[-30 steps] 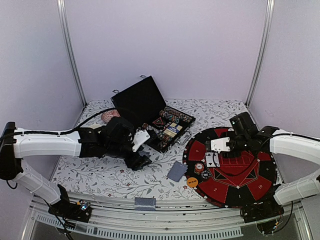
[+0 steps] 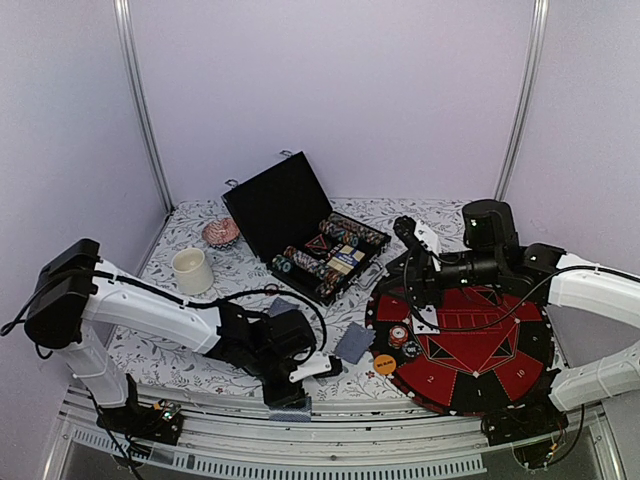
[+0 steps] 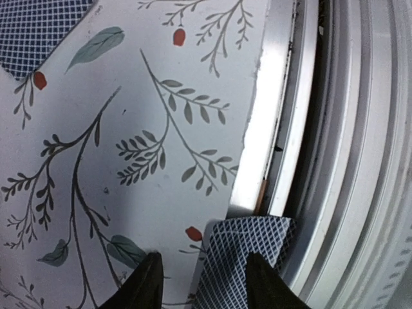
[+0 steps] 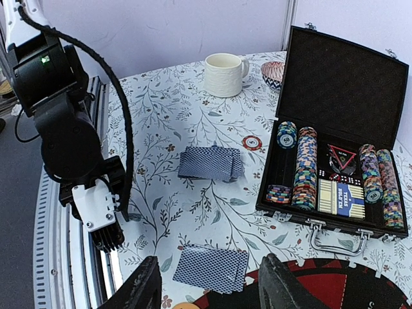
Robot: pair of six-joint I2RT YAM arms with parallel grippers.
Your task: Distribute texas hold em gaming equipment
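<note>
Blue-backed cards (image 2: 291,413) lie at the table's front edge, partly over the metal rail. My left gripper hangs just above them, part open, nothing seen between its fingers. More cards (image 2: 354,342) lie beside the round red and black mat (image 2: 470,385), and another pile (image 4: 209,162) farther left. My right gripper is raised over the mat, part open and empty, facing the left arm. The black case (image 4: 341,84) stands open with chips and card decks. Chips and an orange dealer button (image 2: 384,365) lie on the mat's left side.
A white mug (image 2: 191,271) and a patterned bowl (image 2: 220,232) stand at back left. The table's front edge (image 3: 257,129) meets metal rails. Patterned tabletop between case and front edge is mostly clear around the cards.
My left gripper has moved toward the front and down to the edge cards. My right gripper has risen and moved left from over the mat's white cards.
</note>
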